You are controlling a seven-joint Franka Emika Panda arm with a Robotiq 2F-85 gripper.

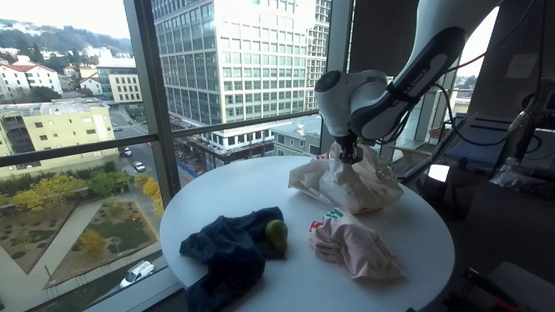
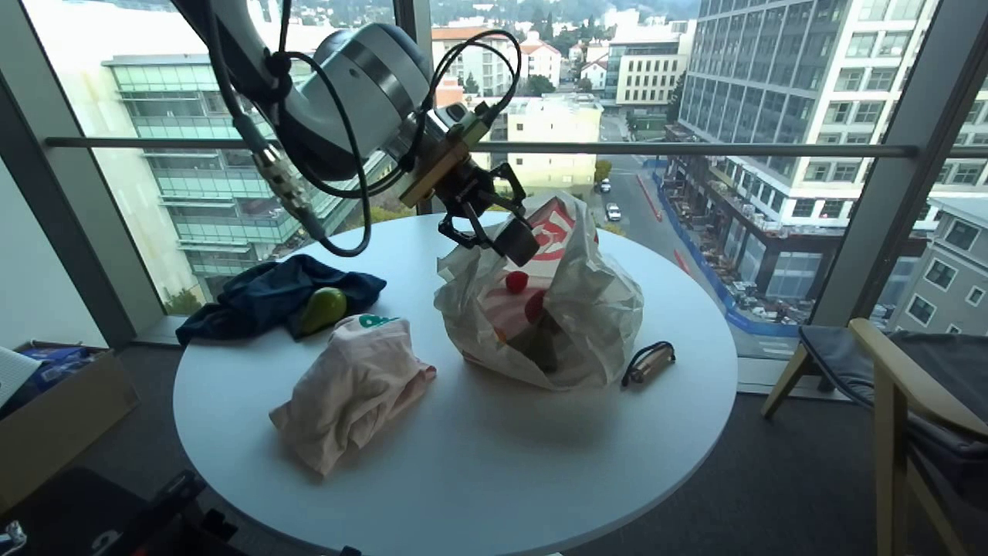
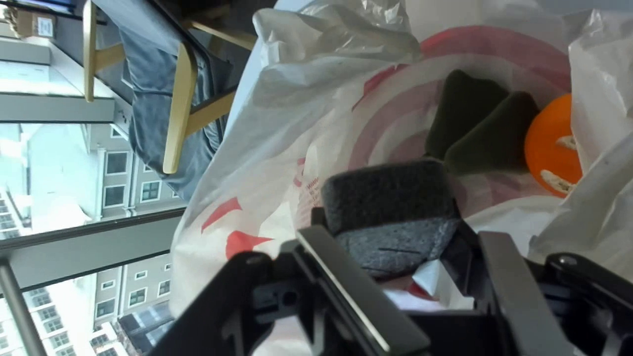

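A dark grey felt-like block is pinched between the fingers of my gripper, which is shut on it. Below it the white plastic bag with red ring print stands with its mouth facing exterior view 2. Inside the bag, the wrist view shows an orange round item and a dark green item. Two red round spots also show through the opening. From exterior view 1, the gripper is at the bag's top, and the block is hard to make out there.
A pink cloth lies in front of the bag. Farther left is a dark blue cloth with a green pear-shaped fruit on it. A small brown item with a black loop sits beside the bag. The white table's front is clear.
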